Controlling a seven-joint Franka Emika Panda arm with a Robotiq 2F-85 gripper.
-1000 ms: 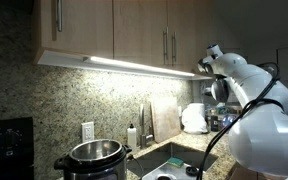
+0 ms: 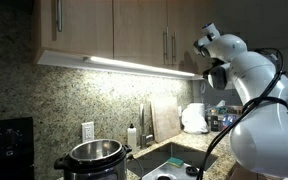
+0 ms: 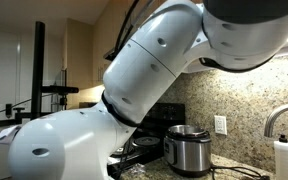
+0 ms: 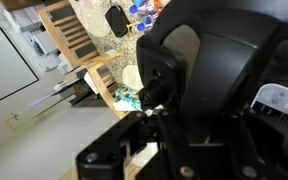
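In exterior view 1 my gripper (image 2: 200, 46) is raised at the right end of the wooden upper cabinet (image 2: 139, 30), close to its edge. Whether it touches the wood cannot be made out. Dark gripper parts (image 4: 174, 95) fill much of the wrist view, and nothing distinct shows between the fingers; the fingers look shut. Exterior view 2 has the white arm (image 3: 134, 80) across it, but no fingertips.
Below the cabinet are a pressure cooker (image 2: 97, 155), a soap bottle (image 2: 131, 136), a sink (image 2: 169, 157) and a cutting board (image 2: 165, 118). Several items crowd the counter's right end. Exterior view 2 also includes the cooker (image 3: 188, 150) beside the stove.
Over the last second my gripper and wrist have risen along the cabinet's right end. The cabinet and the counter items look unchanged.
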